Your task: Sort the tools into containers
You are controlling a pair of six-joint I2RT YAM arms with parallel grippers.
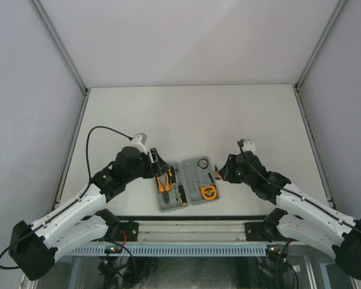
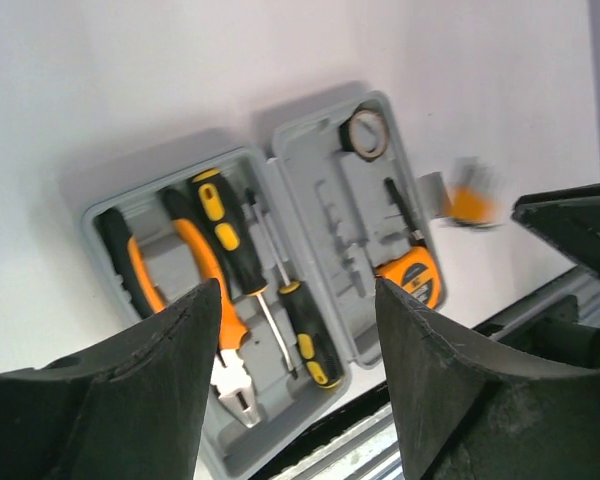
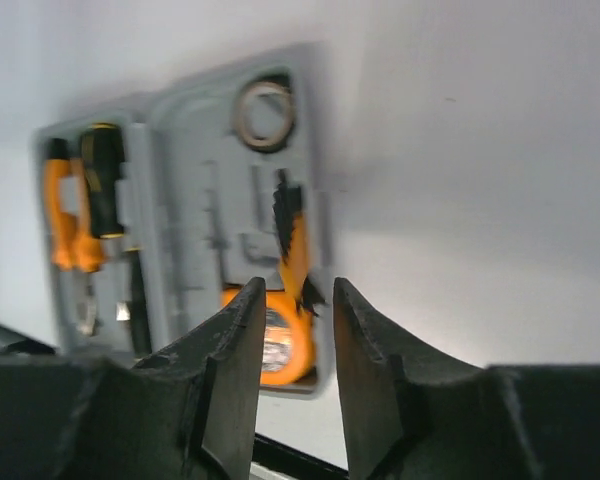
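Note:
The grey two-part tool case (image 2: 270, 185) lies open on the table. Pliers with orange handles (image 2: 198, 245) and screwdrivers (image 2: 305, 330) fill its left half. A tape measure (image 1: 208, 192) and a tape roll (image 2: 365, 134) sit in the right half. Above the left half, my left gripper hangs open and empty. My right gripper is at the case's right edge, its fingers apart. An orange piece with a dark end shows just beyond their tips; it is blurred in the left wrist view, and contact with the fingers cannot be made out.
Bare white table (image 1: 192, 120) stretches behind the case and to both sides. The table's front edge (image 1: 186, 217) runs close in front of the case. Both grippers are near the case, the left over its left half and the right just off its right edge.

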